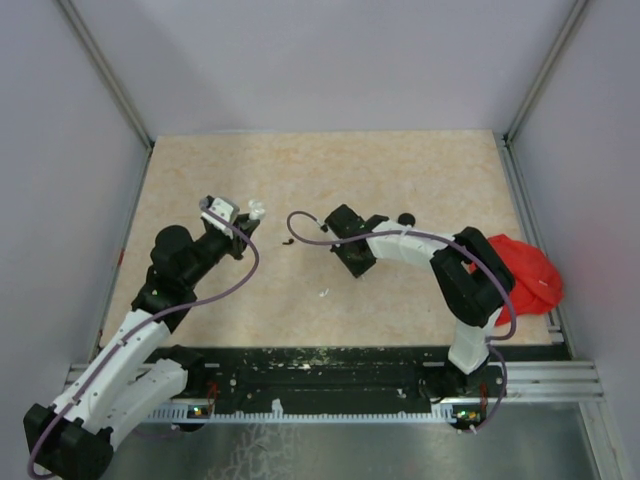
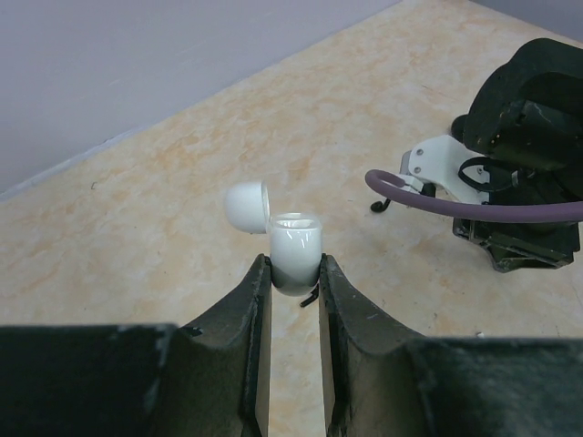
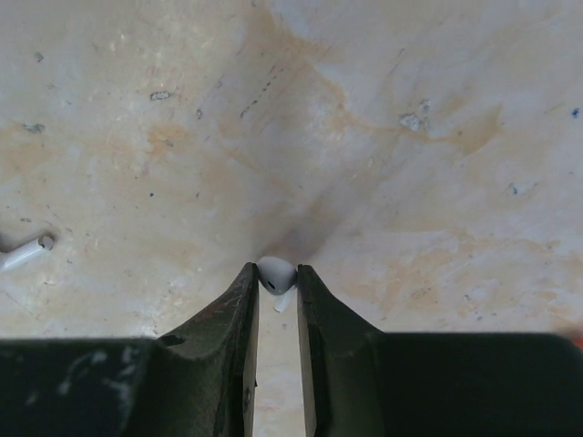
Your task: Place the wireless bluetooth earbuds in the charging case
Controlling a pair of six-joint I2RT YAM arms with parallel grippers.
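Observation:
The white charging case [image 2: 296, 250] stands with its lid [image 2: 246, 208] open, my left gripper shut on its lower body. In the top view the case [image 1: 257, 209] is held up over the left half of the table. A small white earbud [image 3: 276, 273], with a bit of white stem showing below, sits between the fingertips of my right gripper. The right hand points down over the middle of the table, its fingertips hidden in the top view. Another white earbud [image 3: 25, 252] lies on the table, left of that gripper in the right wrist view.
A small black piece [image 1: 288, 241] lies between the arms. Behind the right arm stands a round black object [image 1: 406, 219]. A red cloth [image 1: 530, 275] is heaped at the right edge. The table's back [image 1: 310, 165] is clear.

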